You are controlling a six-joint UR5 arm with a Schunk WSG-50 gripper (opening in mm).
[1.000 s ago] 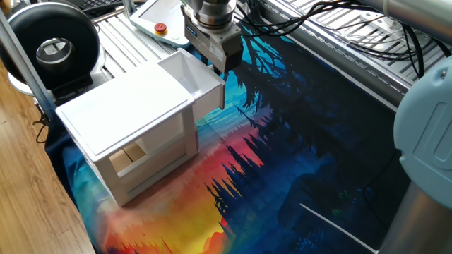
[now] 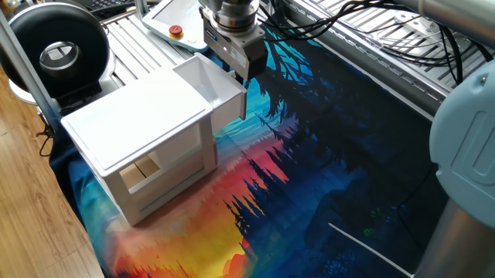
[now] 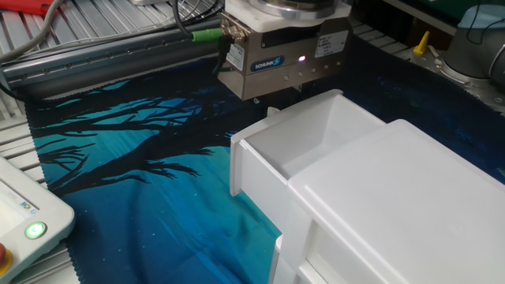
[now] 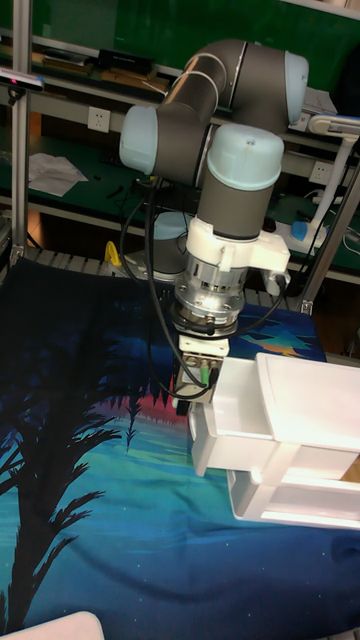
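A white cabinet (image 2: 139, 116) stands on the printed cloth, with its upper drawer (image 2: 213, 86) pulled well out. The inside of that drawer (image 3: 296, 146) looks empty in the part that shows. My gripper (image 2: 241, 80) points down at the outer end of the drawer, close to its front panel (image 3: 237, 166). In exterior view 2 the gripper body (image 3: 288, 67) is just beyond the drawer's rim, its dark fingers partly hidden behind it. Whether the fingers touch the panel, or how far apart they stand, does not show clearly.
The cabinet's lower part has an opening in its side (image 2: 143, 171). A control pendant with a red button (image 2: 176, 32) lies behind the cabinet. Cables (image 2: 317, 29) hang near the arm. Most of the cloth (image 2: 332, 154) right of the cabinet is bare.
In exterior view 1 my gripper has shifted slightly to the right beside the drawer front. The cabinet and its pulled-out drawer look unchanged.
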